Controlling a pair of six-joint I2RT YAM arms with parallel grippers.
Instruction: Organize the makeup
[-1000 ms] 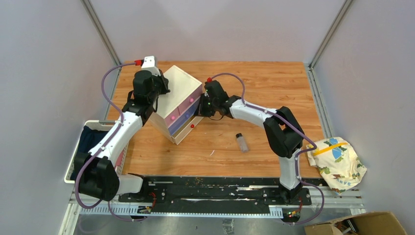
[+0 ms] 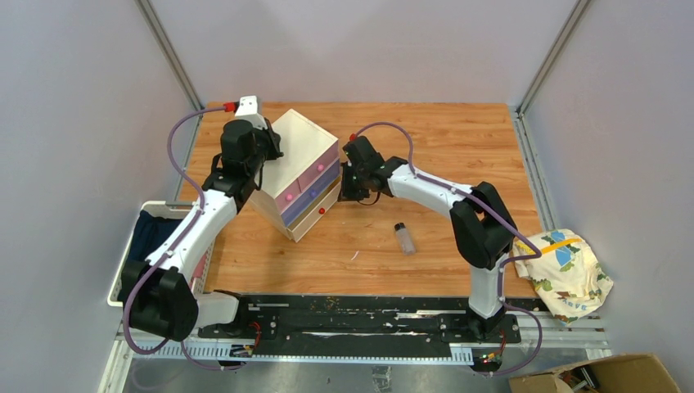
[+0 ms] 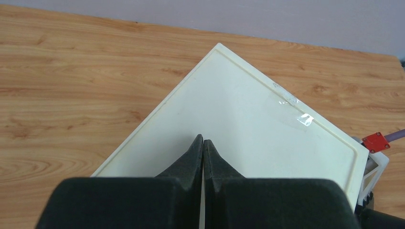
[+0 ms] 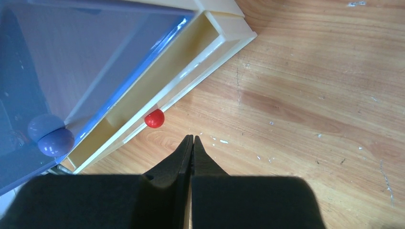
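Note:
A cream drawer cabinet (image 2: 304,143) stands turned at an angle on the table. It has two pink drawers (image 2: 288,196), a blue drawer (image 2: 311,194) and a cream bottom drawer (image 4: 176,90) with a red knob (image 4: 154,119). The bottom drawer is slightly pulled out, with a narrow gap behind its front. Over the white cabinet top is my left gripper, shut with nothing between its fingers. My right gripper is shut and empty beside the cabinet's front, near the red knob. A small bottle with a black cap (image 2: 404,238) lies on the table.
A white basket (image 2: 119,270) with dark cloth is at the left. At the right lie a patterned cloth pouch (image 2: 573,278) and a cardboard box (image 2: 638,372). The table's right half is mostly clear.
My right gripper has drawn slightly right and toward the front, away from the cabinet's face. The left arm has barely moved, and the bottle is where it was.

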